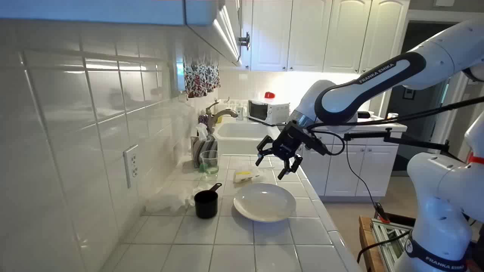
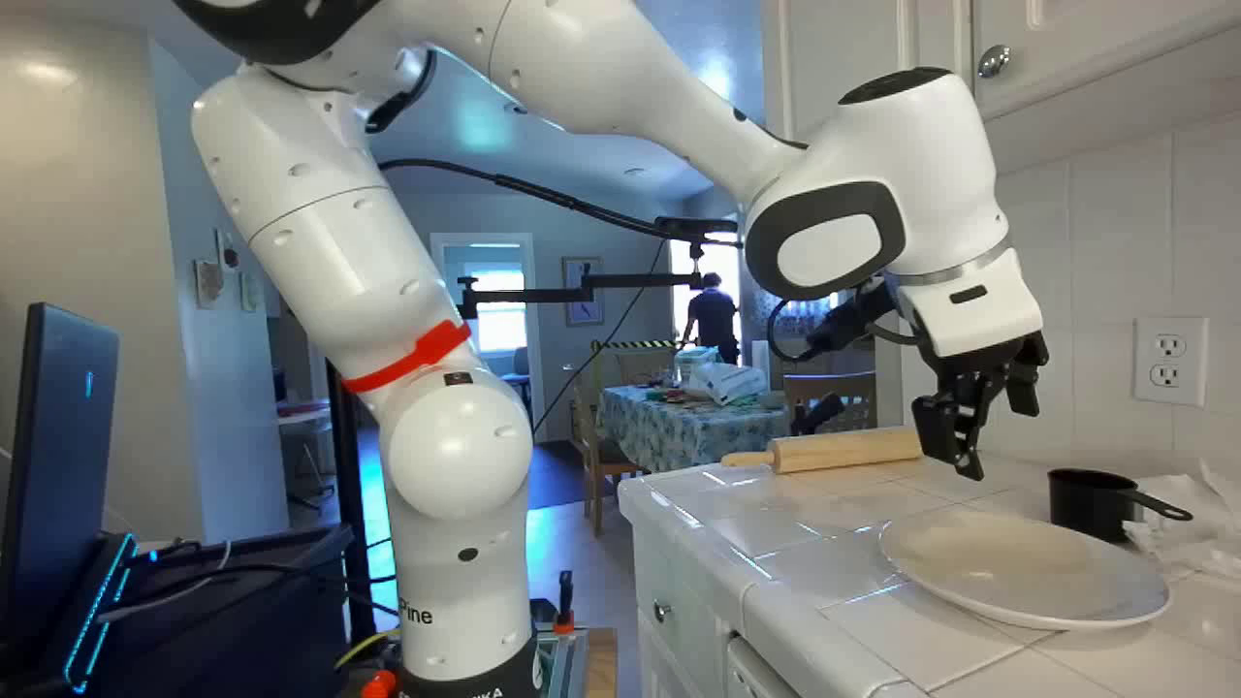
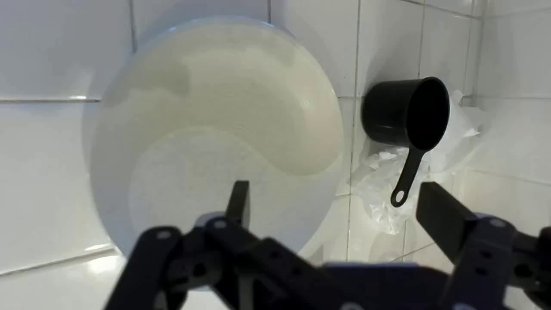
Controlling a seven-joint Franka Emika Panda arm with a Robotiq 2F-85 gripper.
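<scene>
A white round plate (image 1: pixel 265 202) lies flat on the tiled counter, and in the wrist view the plate (image 3: pixel 222 103) fills the left half and looks empty. Beside it stands a black measuring cup (image 1: pixel 206 204) with a handle; from above the cup (image 3: pixel 392 113) shows an empty inside. My gripper (image 1: pixel 274 169) hovers above the counter near the plate, its fingers spread wide. Nothing sits between the fingertips in the wrist view. From the other side, the gripper (image 2: pixel 989 425) appears above the plate's far side, touching neither plate nor cup.
Crumpled clear plastic (image 3: pixel 385 196) lies by the cup against the tiled wall. A small packet with yellow (image 1: pixel 243 175), a clear green-tinted cup (image 1: pixel 209 162) and the sink (image 1: pixel 242 130) are farther along. A rolling pin (image 2: pixel 843 450) rests on the counter. Bare tiles lie in front of the plate.
</scene>
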